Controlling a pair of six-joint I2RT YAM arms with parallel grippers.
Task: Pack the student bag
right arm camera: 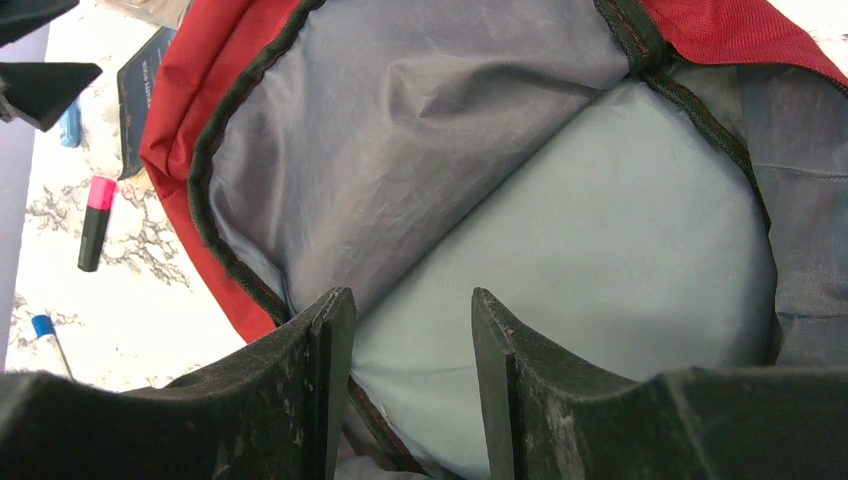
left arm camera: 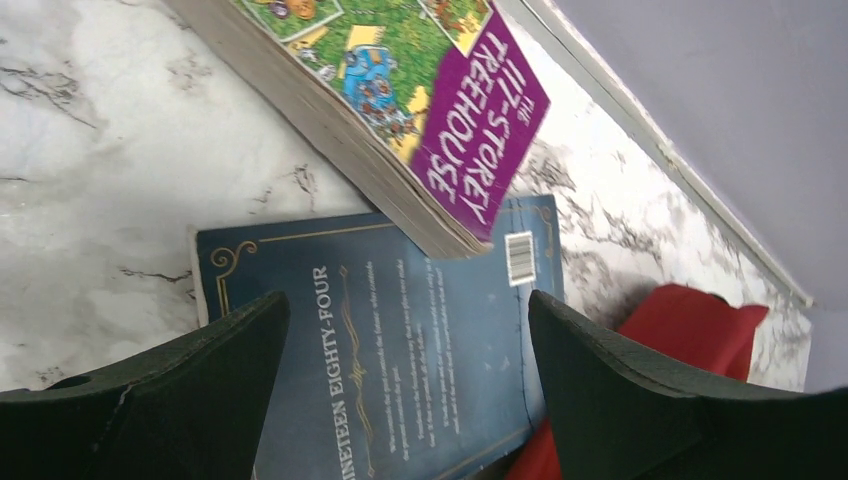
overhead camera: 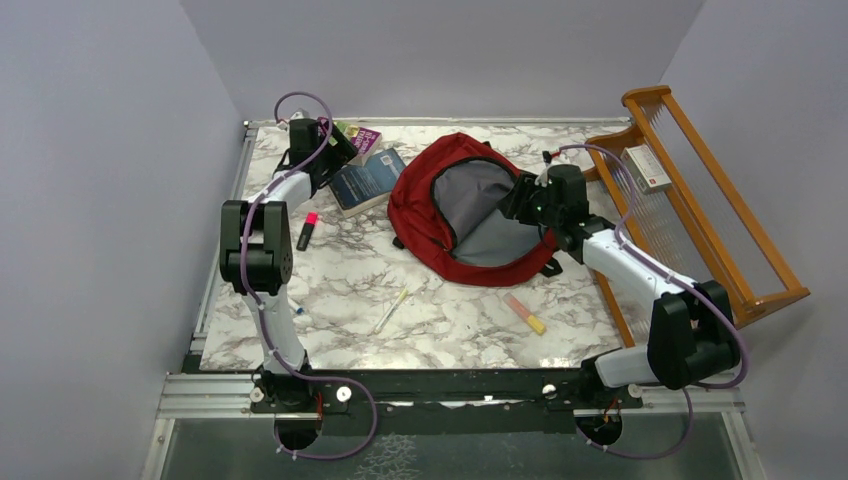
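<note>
The red bag [overhead camera: 408, 205] lies in the middle of the table with its grey inside showing through the unzipped mouth. Over its right part hovers my right gripper, its fingers apart and nothing between them. At the back left, the purple and green Treehouse book [left arm camera: 480, 150] rests with one corner on the dark blue Nineteen Eighty-Four book [left arm camera: 390, 340]. My left gripper is open and empty above these books. In the top view it partly hides the purple book [overhead camera: 366, 143]; the blue book [overhead camera: 372, 180] sits beside the bag.
A black and pink highlighter [overhead camera: 308, 231] lies left of the bag. A thin yellow-tipped pen [overhead camera: 391, 311] and an orange-yellow marker [overhead camera: 524, 314] are on the clear front area. The wooden rack [overhead camera: 700, 200] at right holds a white box [overhead camera: 647, 169].
</note>
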